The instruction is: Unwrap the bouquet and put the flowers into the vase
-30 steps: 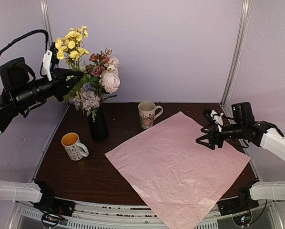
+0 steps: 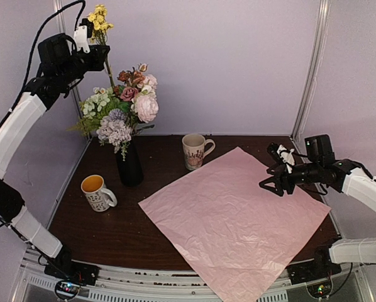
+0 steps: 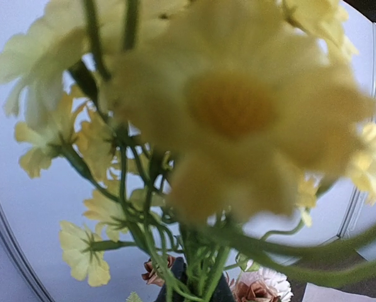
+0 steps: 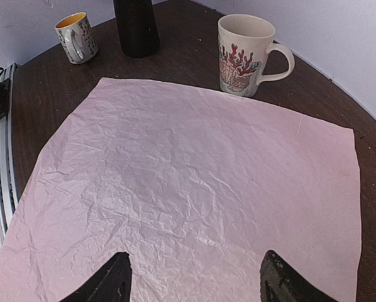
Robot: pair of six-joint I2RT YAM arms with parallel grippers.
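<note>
A black vase (image 2: pixel 129 165) stands upright at the back left, holding pink, white, green and lilac flowers (image 2: pixel 128 104). Above and slightly left of that bouquet, my left gripper (image 2: pixel 105 55) is shut on the yellow flowers (image 2: pixel 100 20). Their stem hangs down from the fingers towards the bouquet; whether its end touches the other blooms is unclear. Yellow petals (image 3: pixel 238 107) fill most of the left wrist view and cover much of the fingers. Over the pink sheet at right, my right gripper is open and empty.
Left of the vase is a mug with an orange inside (image 2: pixel 99 192). A pink-patterned mug (image 2: pixel 195 151) stands to its right. The crinkled pink sheet (image 2: pixel 238 220) lies bare across the table's middle and right.
My left gripper has risen and moved somewhat right and back, carrying the yellow flowers up above the bouquet. The right arm, vase and mugs look essentially unchanged.
</note>
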